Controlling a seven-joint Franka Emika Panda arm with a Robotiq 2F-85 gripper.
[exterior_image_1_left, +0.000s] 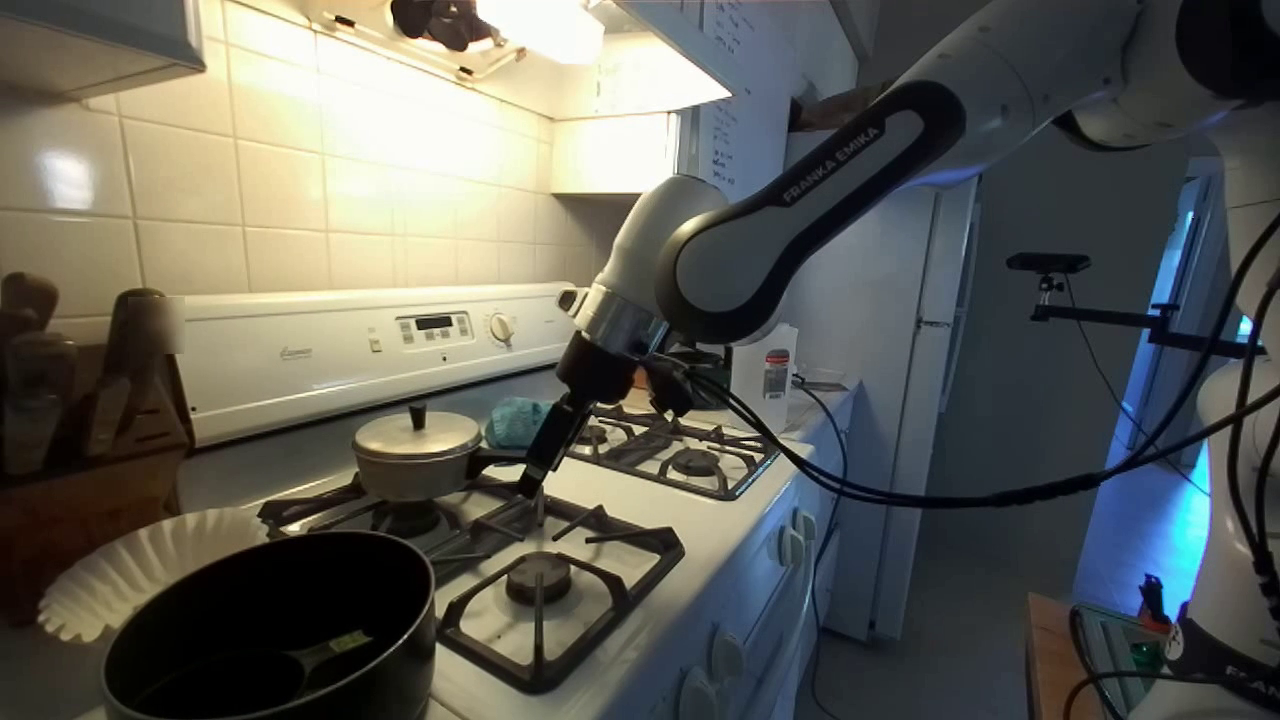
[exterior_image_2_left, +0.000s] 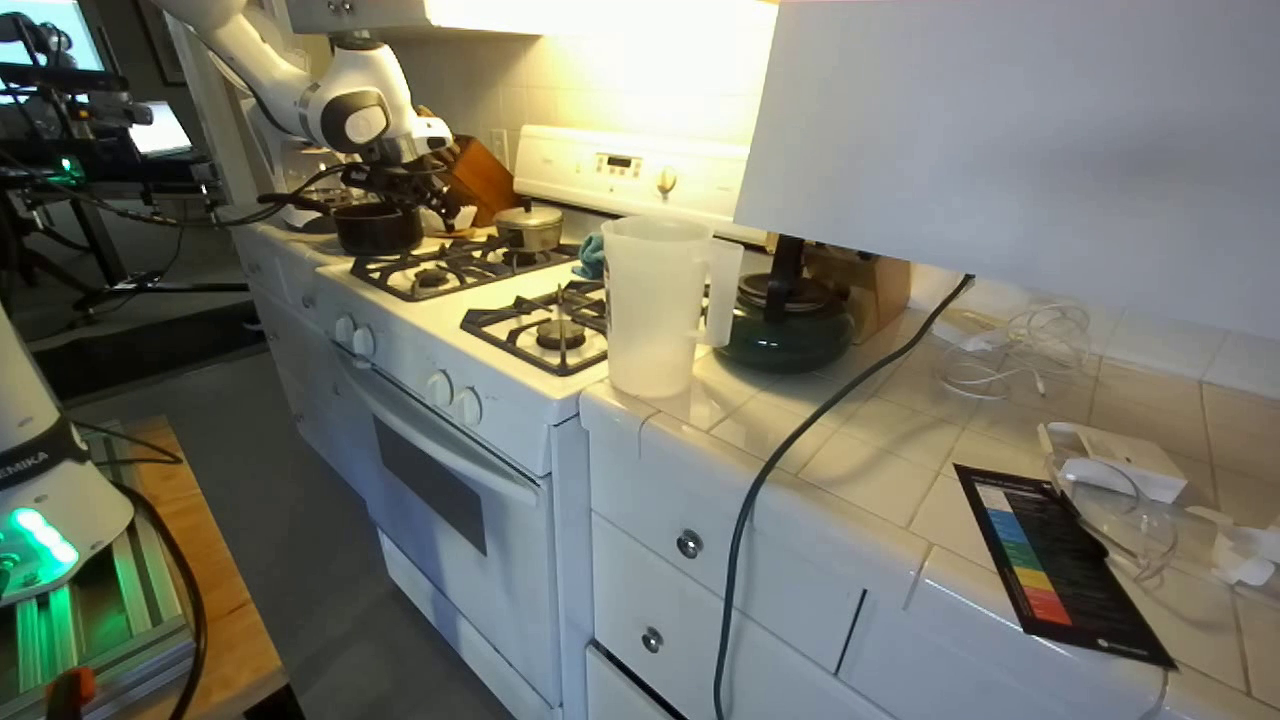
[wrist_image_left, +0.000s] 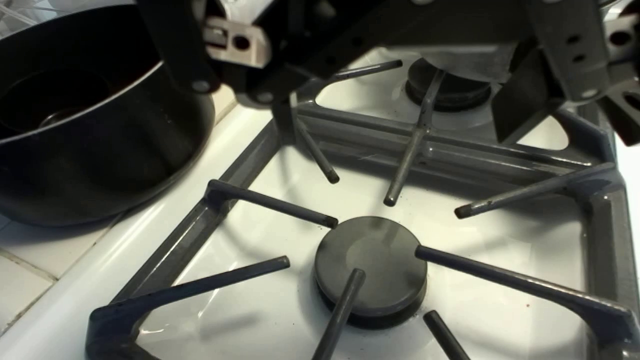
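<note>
My gripper hangs over the stove, slanting down above the grate between the front and rear burners. In the wrist view its fingers stand wide apart at the top, with nothing between them. A large black pot sits on the counter beside the stove, left of the gripper in the wrist view. Inside this pot lies a dark utensil with a greenish mark. On the rear burner rests a small silver pot with a black-knobbed lid, its handle pointing towards the gripper. The front burner below is bare.
A blue cloth lies behind the silver pot's handle. The knife block and a white fluted paper liner stand at the left. A clear pitcher occupies the counter's near corner. The other front burner is empty.
</note>
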